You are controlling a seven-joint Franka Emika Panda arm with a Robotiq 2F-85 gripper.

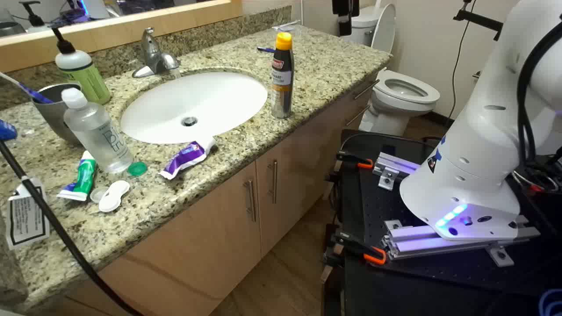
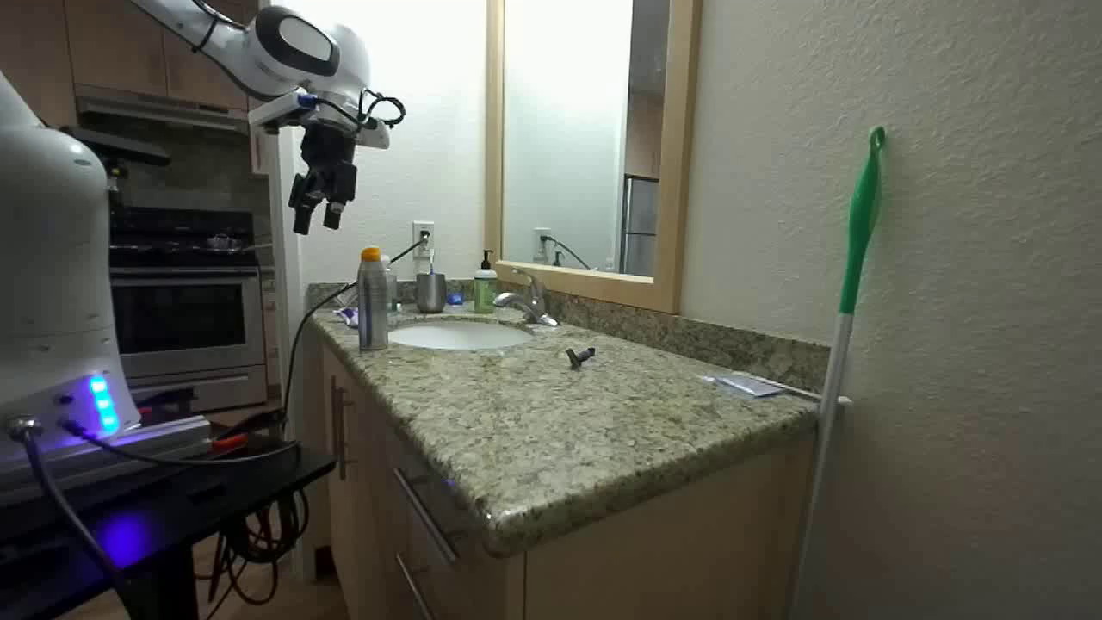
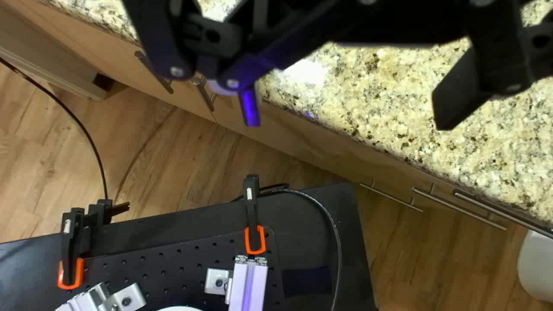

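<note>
High above the counter's near edge, my gripper (image 2: 318, 219) points down with its fingers open and empty. Granite shows between its widely parted fingers in the wrist view, where one black fingertip (image 3: 456, 98) appears at the right. Only a dark end of it enters the top of exterior view 1. A spray can with an orange cap (image 1: 282, 79) stands upright between the sink (image 1: 158, 108) and the front edge. Left of the sink are a clear bottle (image 1: 100, 131), a green tube (image 1: 81, 179) and a white contact lens case (image 1: 113, 195), and in front of it is a purple tube.
A soap pump bottle (image 1: 84, 71) and a grey cup (image 1: 55, 113) stand left of the faucet (image 1: 155, 55). A small dark object (image 2: 580, 357) lies on the mostly clear right counter, with a flat packet (image 2: 749, 384) farther along. A black cable crosses the counter's left end.
</note>
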